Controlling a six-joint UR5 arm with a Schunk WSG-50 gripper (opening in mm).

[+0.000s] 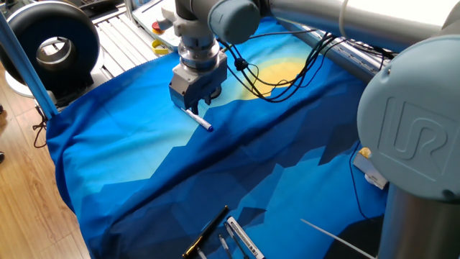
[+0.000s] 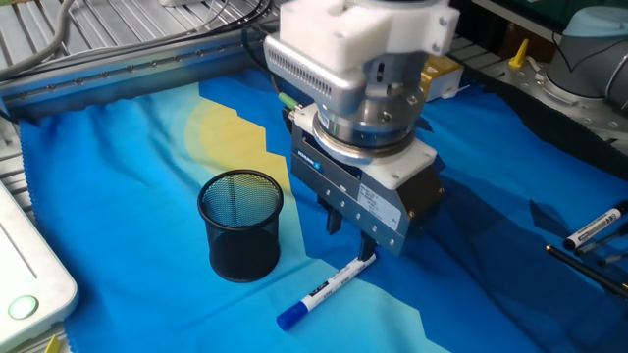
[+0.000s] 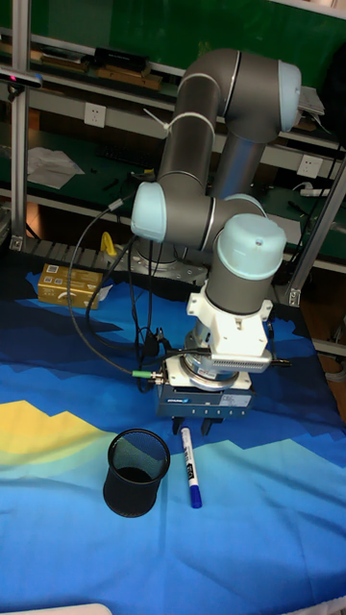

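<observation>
A white marker with a blue cap (image 2: pixel 329 289) lies on the blue cloth, its far end under one finger of my gripper. The gripper (image 2: pixel 350 244) points down just over that end, its two fingers apart. In exterior view 3 the marker (image 3: pixel 190 466) runs from beneath the gripper (image 3: pixel 191 428) towards the camera. Exterior view 1 shows the marker (image 1: pixel 200 121) sticking out below the gripper. Whether a finger touches the marker, I cannot tell. Beside them stands an upright black mesh pen cup (image 2: pixel 242 240), which looks empty; exterior view 1 does not show it.
Several pens, among them a white marker (image 1: pixel 244 237) and a black pen (image 1: pixel 206 232), lie at another edge of the cloth. A yellow box (image 3: pixel 69 285) stands near the robot's base. Dark cables (image 1: pixel 287 90) hang by the arm. Much of the cloth is clear.
</observation>
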